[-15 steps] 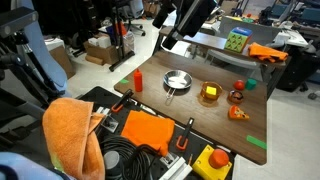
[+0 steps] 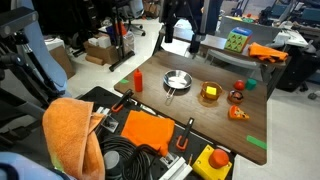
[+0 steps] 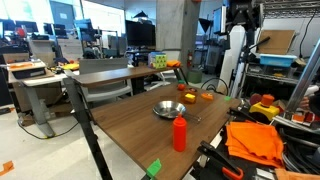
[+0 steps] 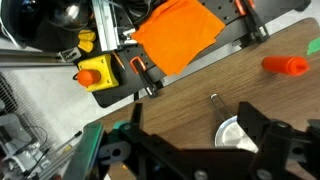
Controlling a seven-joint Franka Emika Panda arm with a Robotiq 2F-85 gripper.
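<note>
My gripper (image 2: pixel 178 47) hangs open above the far side of the wooden table (image 2: pixel 205 122), with nothing between its fingers. Below it on the tabletop sits a silver pan (image 2: pixel 177 78) with its handle toward the near edge. A red bottle (image 2: pixel 138 80) stands upright to the left of the pan. To the right are a yellow-orange cup-like object (image 2: pixel 210 92), small red items (image 2: pixel 236 96) and an orange piece (image 2: pixel 238 113). In the wrist view, the pan (image 4: pixel 232 134) is partly hidden by the right finger, and the red bottle (image 4: pixel 286 65) lies beyond it.
An orange cloth (image 2: pixel 148 130) and black cables (image 2: pixel 133 158) lie beyond the table's near edge, where dark clamps (image 2: pixel 185 134) stick up. A raised shelf behind holds a green-yellow box (image 2: pixel 237 39) and another orange cloth (image 2: pixel 268 53). The table's near middle is bare.
The arm and gripper have shifted and turned in exterior view 1, with the gripper now hanging more upright near the table's far side. The tabletop objects have stayed put.
</note>
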